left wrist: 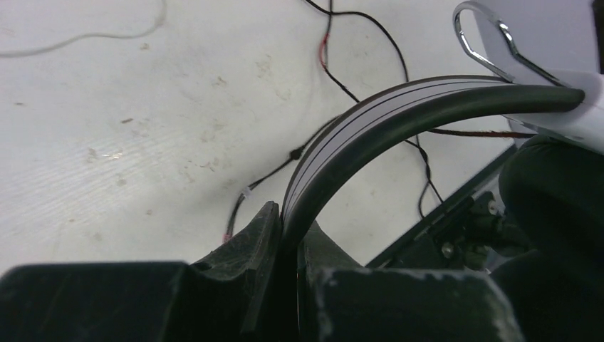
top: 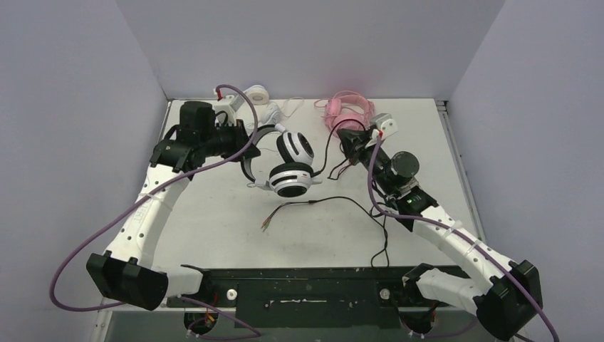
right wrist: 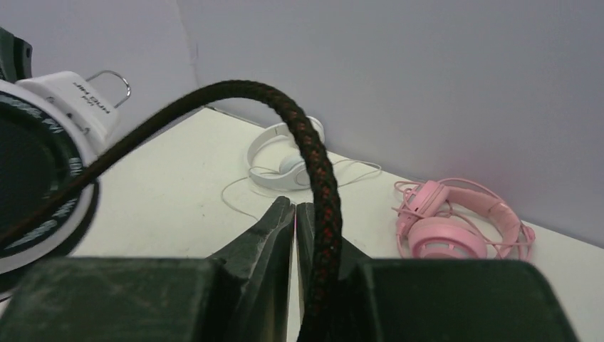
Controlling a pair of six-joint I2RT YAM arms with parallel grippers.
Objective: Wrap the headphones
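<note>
White-and-black headphones hang above the table, their band between the fingers of my left gripper, which is shut on it. The ear cups face right. From the lower cup, the dark braided cable arches up to my right gripper. In the right wrist view, a narrow gap shows between the gripper's fingertips. The cable crosses in front of one finger and runs down toward the middle of the fingers; whether it is gripped there cannot be told. More cable, with a split plug end, lies on the table.
Pink headphones with their cord lie at the back of the table. White headphones with a thin cord lie at the back left. The table's front left and middle are mostly bare. Walls enclose the back and sides.
</note>
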